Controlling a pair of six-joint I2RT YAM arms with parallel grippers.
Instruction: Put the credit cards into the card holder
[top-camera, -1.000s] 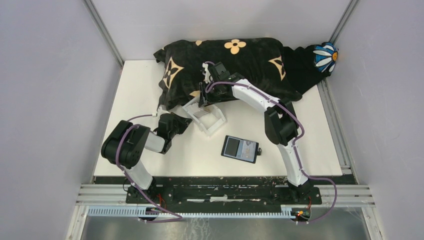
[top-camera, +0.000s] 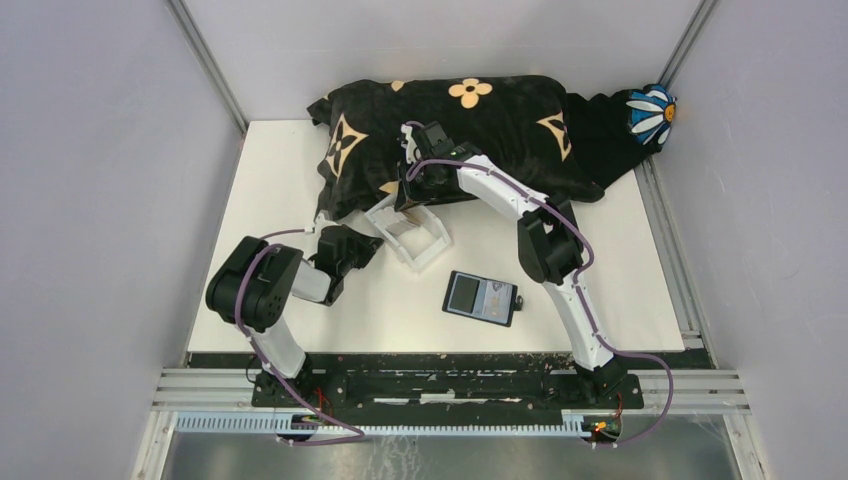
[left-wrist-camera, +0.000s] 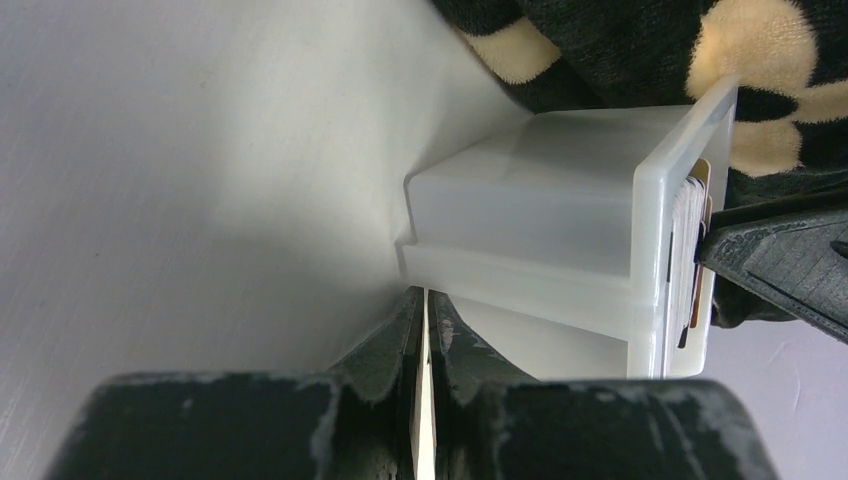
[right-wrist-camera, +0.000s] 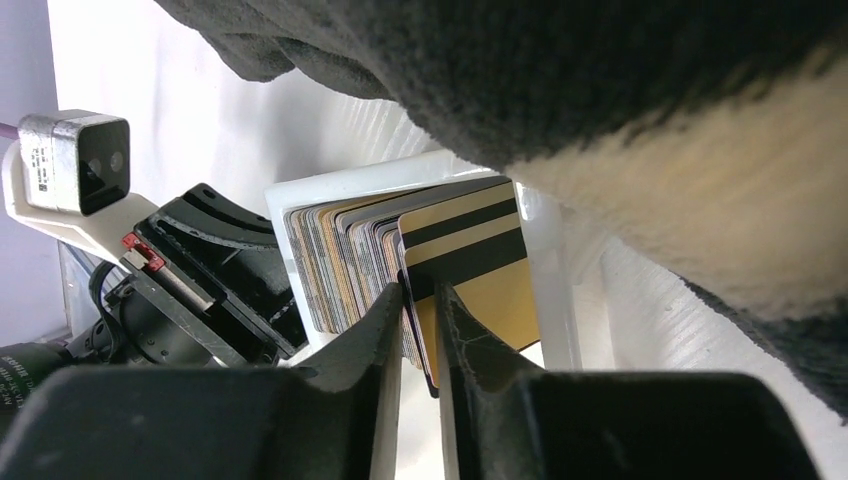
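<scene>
The white box (top-camera: 431, 256) stands in the middle of the table, with a row of credit cards (right-wrist-camera: 335, 255) upright at one end. A gold card with black stripes (right-wrist-camera: 480, 245) leans apart from the row. At its left edge are the tips of my right gripper, a narrow gap between them. My left gripper is shut on the white box's wall, a pale strip showing between its fingers. In the top view, a flat black-edged holder (top-camera: 464, 293) with a dark half and a pale printed half lies front right of the box.
A dark patterned cloth (top-camera: 440, 110) is heaped across the back of the table, right against the box. My left arm's camera (right-wrist-camera: 75, 160) sits close to the box's left side. The table's front right is bare around the holder.
The right arm has swung slightly left, its gripper shifting a little within the box. My left arm has barely moved, and the box and holder are where they were.
</scene>
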